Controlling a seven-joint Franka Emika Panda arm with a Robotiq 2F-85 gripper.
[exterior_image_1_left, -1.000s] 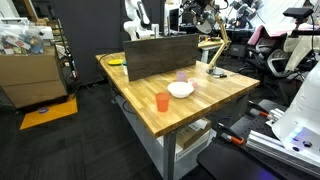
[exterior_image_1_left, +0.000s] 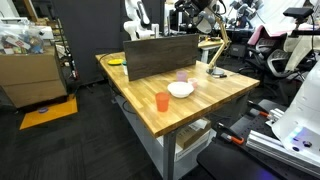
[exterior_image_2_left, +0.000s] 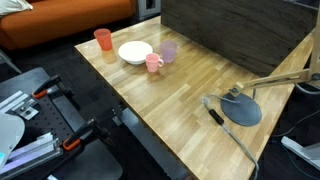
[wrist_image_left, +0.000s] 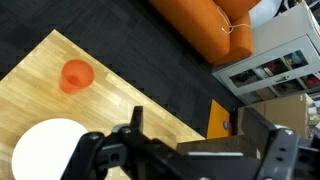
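In the wrist view my gripper is open, its two dark fingers wide apart with nothing between them. An orange cup (wrist_image_left: 77, 76) is up and left of the fingers in that view, with a white bowl (wrist_image_left: 48, 150) below it. Both stand on the wooden table (exterior_image_2_left: 190, 115). To the right of the bowl in exterior view 2 are a pink mug (exterior_image_2_left: 153, 62) and a pale purple cup (exterior_image_2_left: 168, 51). High over the far side of the table in exterior view 1, dark arm parts show; the fingers are hard to make out there.
A dark panel (exterior_image_1_left: 163, 57) stands along one long side of the table. A lamp-like wooden arm rises from a round grey base (exterior_image_2_left: 238, 108), with a cable beside it. The table's middle is clear. An orange sofa (wrist_image_left: 205, 25) lies beyond the table.
The dark arm parts at the top of exterior view 1 have shifted slightly left. The cups, mug and bowl have not visibly moved.
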